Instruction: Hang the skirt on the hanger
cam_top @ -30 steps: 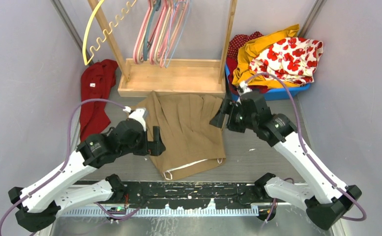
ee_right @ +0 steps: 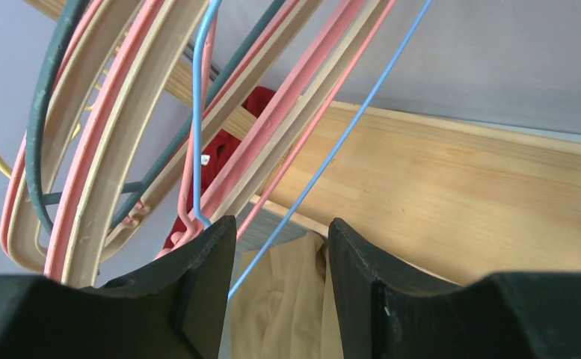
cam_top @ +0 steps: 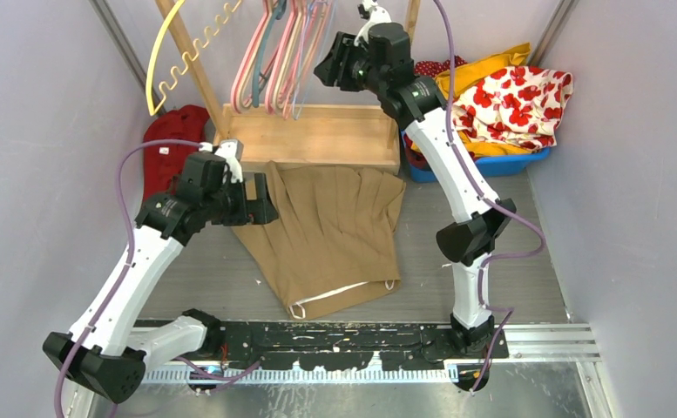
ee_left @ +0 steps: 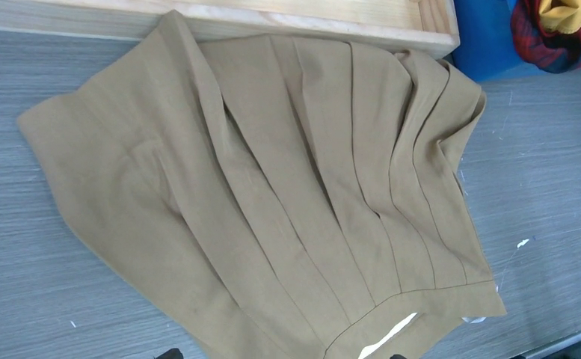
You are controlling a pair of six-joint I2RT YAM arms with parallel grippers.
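A brown pleated skirt (cam_top: 339, 218) lies flat on the grey floor, its waistband with white loops towards the front. It fills most of the left wrist view, where the skirt (ee_left: 272, 172) shows its folds. Over its upper left side is my left gripper (cam_top: 260, 198), wide open and empty. Pink, white, teal and blue hangers (cam_top: 269, 78) hang in a bunch at the rack. My right gripper (cam_top: 327, 70) is up beside them on the right, its fingers parted. In the right wrist view, the blue hanger (ee_right: 330, 153) runs down past the left fingertip; I cannot tell whether it touches.
The wooden rack's tray (cam_top: 317, 139) is empty, just behind the skirt. A yellow hanger (cam_top: 153, 65) hangs at the far left. Red cloth (cam_top: 167, 157) lies on the left, and a blue basket (cam_top: 509, 165) heaped with garments stands on the right.
My right gripper has travelled from the skirt's right edge up and left to the hangers. The left gripper has moved back over the skirt's upper left, staying open. The skirt looks unmoved.
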